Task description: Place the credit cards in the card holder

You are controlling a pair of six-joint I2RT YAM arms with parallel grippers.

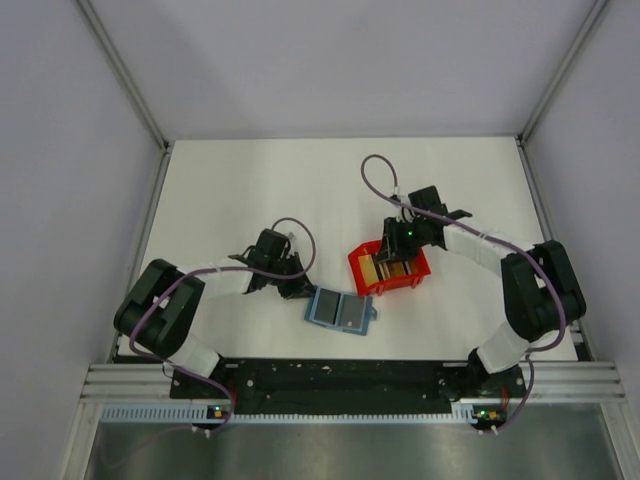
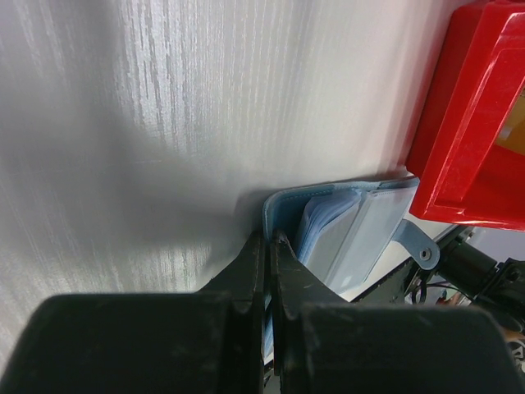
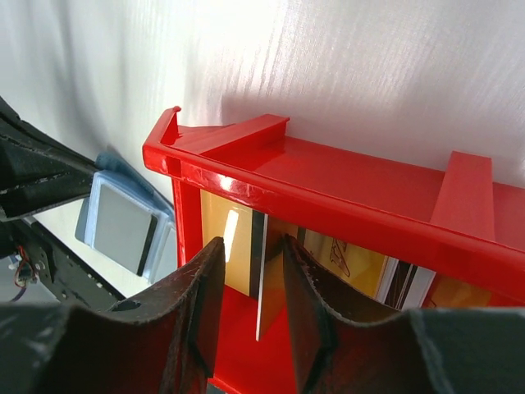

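The open blue card holder (image 1: 338, 310) lies on the table, with clear and dark pockets. At its left edge is my left gripper (image 1: 304, 288); in the left wrist view its fingertips are shut on the holder's thin blue rim (image 2: 289, 194). A red box (image 1: 362, 284) to the right holds several cards standing on edge. Over this box is my right gripper (image 1: 397, 257), pointing down. In the right wrist view its fingers (image 3: 211, 267) are open on either side of an upright tan card (image 3: 273, 287), with room still between them.
More cards (image 3: 361, 271) stand packed in the box to the right of that card. The box's red rim (image 3: 328, 207) crosses just beyond the right fingertips. Behind both arms the white table (image 1: 300, 185) is bare.
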